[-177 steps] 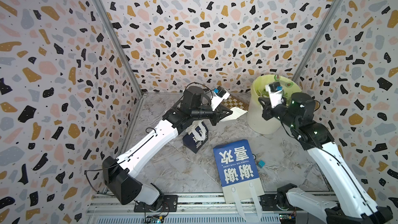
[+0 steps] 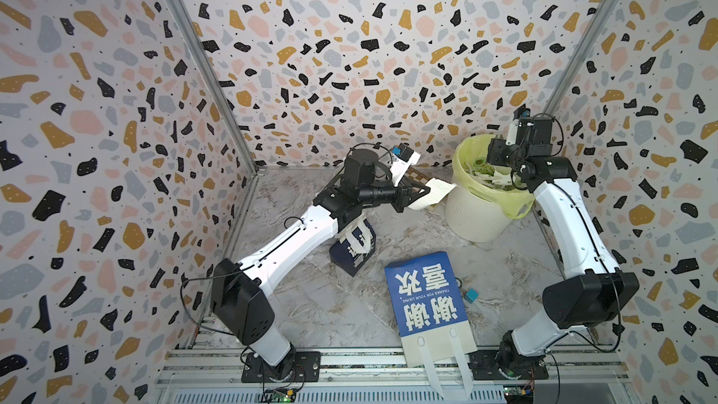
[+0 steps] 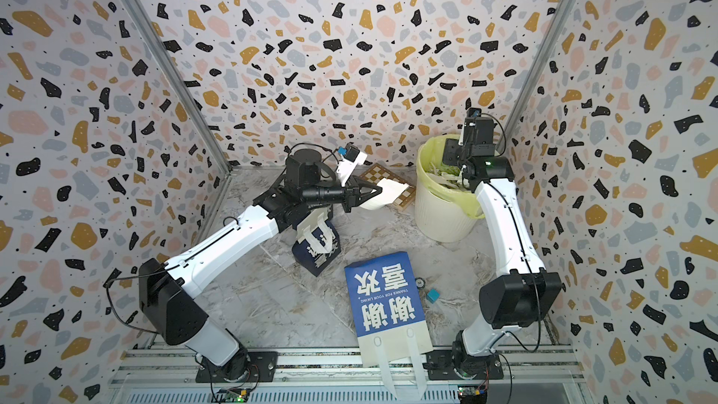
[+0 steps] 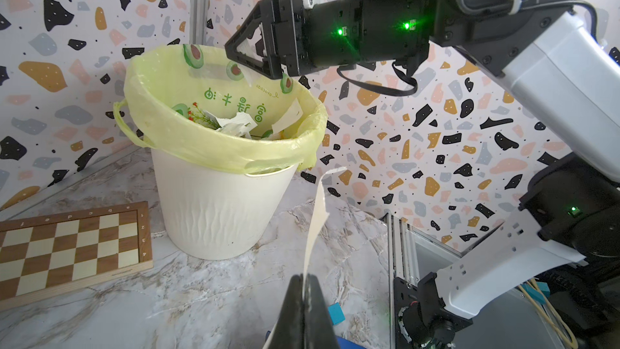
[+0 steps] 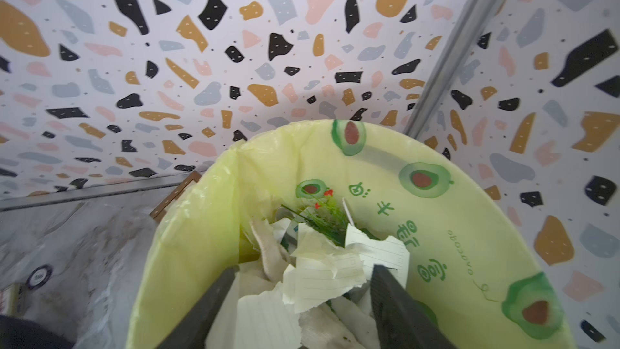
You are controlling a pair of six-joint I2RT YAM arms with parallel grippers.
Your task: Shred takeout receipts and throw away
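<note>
A white paper receipt (image 2: 432, 190) hangs from my left gripper (image 2: 415, 196), which is shut on it over the table; the left wrist view shows the sheet almost edge-on between its fingers. My right gripper is high over the lined bin (image 2: 471, 217), open, with its fingers at the bottom of the right wrist view. Torn lined paper (image 5: 323, 265) lies inside the bin's yellow liner, along with some greenery (image 5: 323, 219).
A blue-and-cream bag (image 2: 426, 291) lies flat at the front, beside a small cyan block (image 2: 470, 294). A dark bag (image 3: 314, 250) stands under my left arm. A chessboard (image 4: 71, 252) is at the back, left of the bin.
My right gripper has moved back and up from the bin's near side to above its interior. My left gripper has shifted slightly right and back with the paper.
</note>
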